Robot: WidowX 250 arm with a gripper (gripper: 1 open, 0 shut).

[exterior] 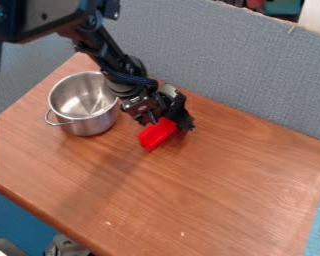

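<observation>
A red block (156,135) lies on the wooden table (216,200) right of centre-left, with my black gripper (166,122) over its upper end, the fingers reaching down around it; the gripper is open, and whether the fingers touch the block is hard to tell. A steel pot (83,103) with side handles stands just left of the gripper, upright, its inside visible.
A grey padded partition (243,70) runs along the back of the table. The front and right of the table are clear, with a strip of blue tape (318,222) at the right edge.
</observation>
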